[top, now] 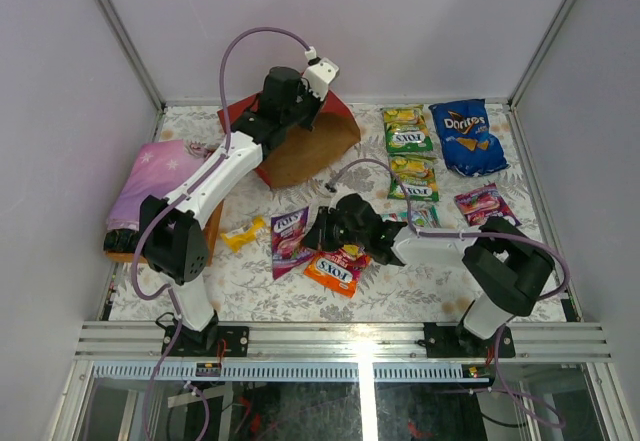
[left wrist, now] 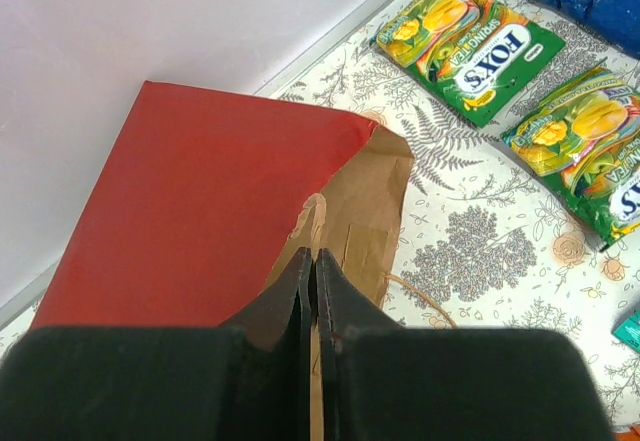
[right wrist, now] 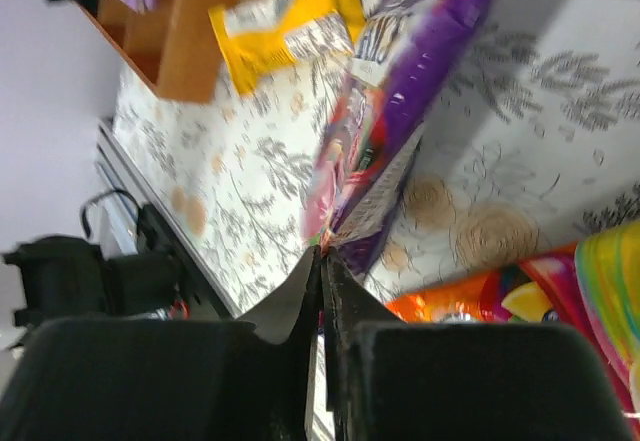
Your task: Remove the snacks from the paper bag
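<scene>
The red paper bag (top: 320, 148) lies on its side at the back, its mouth facing forward and brown inside showing. My left gripper is shut on the rim of the bag (left wrist: 130, 221). At front centre, my right gripper is shut on one end of a purple snack packet (top: 289, 241). In the right wrist view this purple packet (right wrist: 385, 121) stretches out from the fingertips above the table. An orange packet (top: 333, 274) lies just beside it, partly under the right arm. No snack shows in the visible part of the bag's inside.
A yellow packet (top: 243, 234) lies left of the purple one. Green packets (top: 407, 131), a blue Doritos bag (top: 468, 137) and a dark pink packet (top: 487, 204) lie on the right. A box with a purple cloth (top: 160, 176) stands at far left.
</scene>
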